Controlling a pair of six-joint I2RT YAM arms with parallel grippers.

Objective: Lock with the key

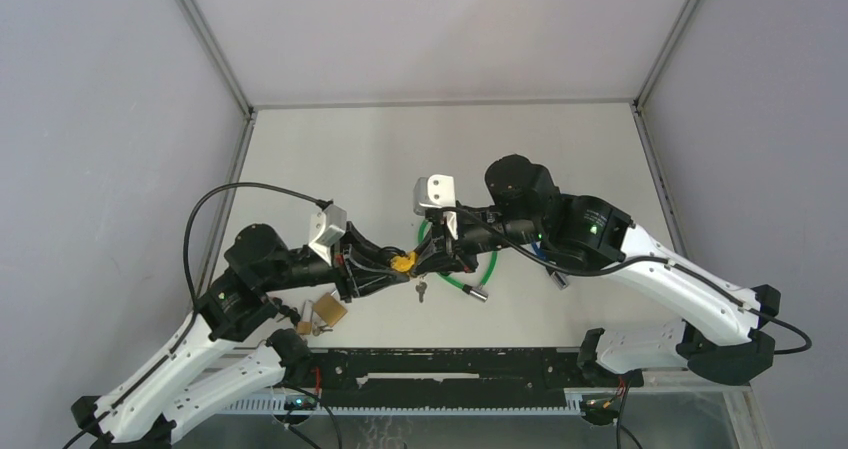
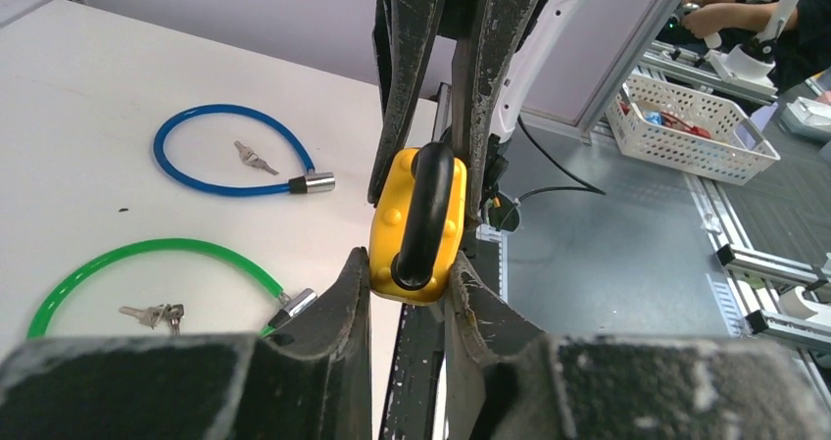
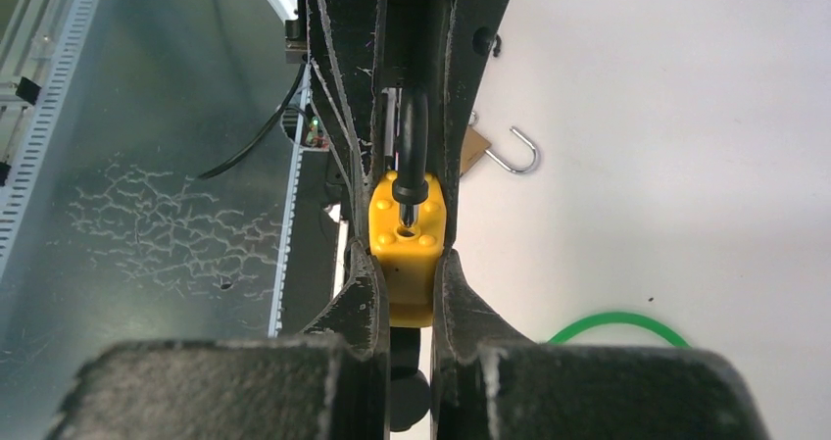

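The yellow padlock (image 1: 403,262) is held up between the two grippers near the front of the table. In the right wrist view, the free end of its black shackle (image 3: 413,146) is lifted just clear of the hole in the yellow body. My right gripper is shut on that body. My left gripper has a fingertip on either side of the body; whether it grips cannot be told. From the left wrist view, the shackle's other leg enters the yellow body. A key shows at the bottom of the padlock.
A green cable lock (image 2: 176,246) with keys (image 2: 157,315) lies on the table, and a blue cable lock (image 2: 186,171) with a key (image 2: 255,157) lies beyond it. Brass padlocks (image 1: 330,309) rest at the front left. The back of the table is clear.
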